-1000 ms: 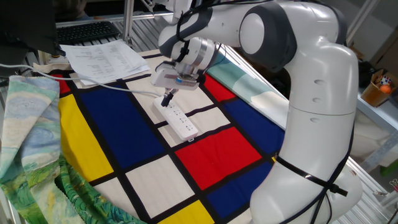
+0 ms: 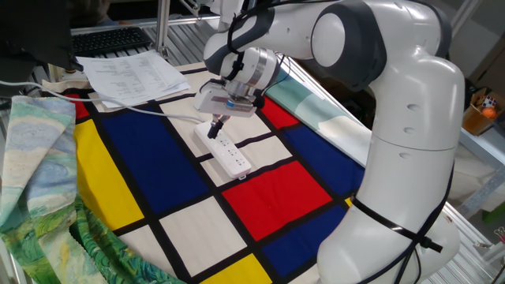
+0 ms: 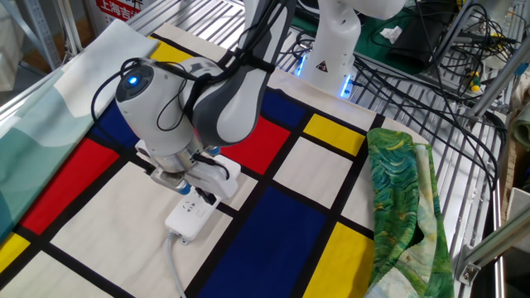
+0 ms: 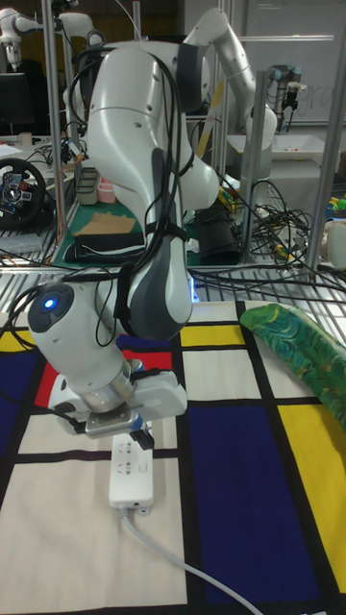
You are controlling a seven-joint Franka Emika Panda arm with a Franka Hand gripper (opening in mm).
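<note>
A white power strip [image 2: 224, 151] lies on the colour-block cloth, its sockets facing up and its cable leaving from the end away from the arm's base. Right over its cable-end half is my gripper [image 2: 215, 129], tilted, with dark fingertips at or just above the top face; whether they touch it cannot be told. In the second exterior view the gripper [image 3: 207, 197] covers the middle of the strip [image 3: 190, 217]. From the third exterior view, the dark fingers [image 4: 143, 439] stand beside the sockets of the strip [image 4: 130, 479]. The gap between the fingers is too small to make out.
A white cable [image 2: 150, 113] runs off across the cloth. Paper sheets [image 2: 134, 77] lie at the far edge, and a folded painted cloth [image 2: 35, 158] covers the left side. The blue and red blocks around the strip are bare.
My gripper has shifted slightly to the right and its tilt has changed a little, staying over the strip. The arm's upper links have also moved slightly right. The power strip has not visibly moved.
</note>
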